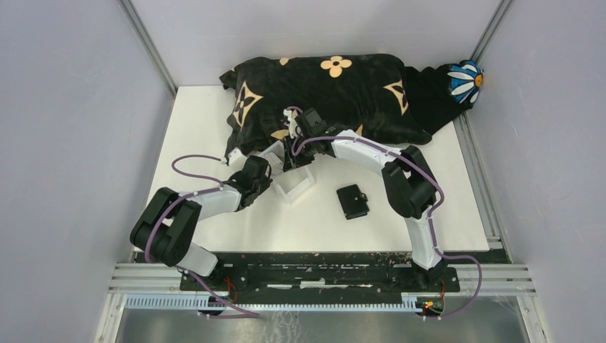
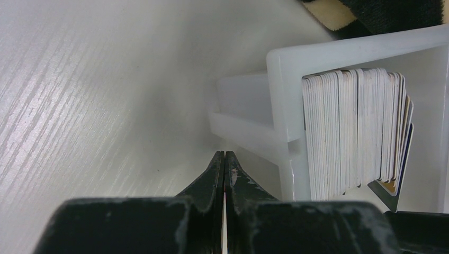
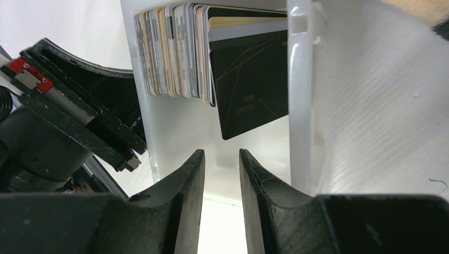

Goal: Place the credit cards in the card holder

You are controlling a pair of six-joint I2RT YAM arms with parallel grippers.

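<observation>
A row of credit cards [image 2: 347, 132] stands on edge in the white box [image 1: 294, 194]. At one end of the row a dark card [image 3: 251, 84] leans at an angle with its face showing. My right gripper is open over the box, its fingers empty and apart from the dark card. My left gripper has its fingertips together outside the box, close beside its wall; nothing clear shows between them. The black card holder [image 1: 352, 201] lies on the table to the right of the box.
A dark blanket with tan flowers [image 1: 321, 93] is bunched along the back, near the box's far end. Bare white table [image 1: 250, 232] stretches in front, and there is open room around the card holder.
</observation>
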